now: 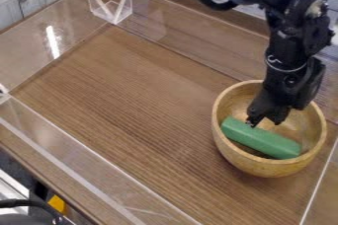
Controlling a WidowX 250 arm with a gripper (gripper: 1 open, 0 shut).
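A wooden bowl sits at the right side of the table, with a green rectangular block lying in its front part. My black gripper reaches down from the upper right over the back of the bowl, its tips just behind the green object and apart from it as far as I can see. The gripper looks shut, with nothing visible between its fingers.
The wooden table is clear through the middle and left. A clear plastic V-shaped piece stands at the upper left. Dark cables show at the bottom left edge.
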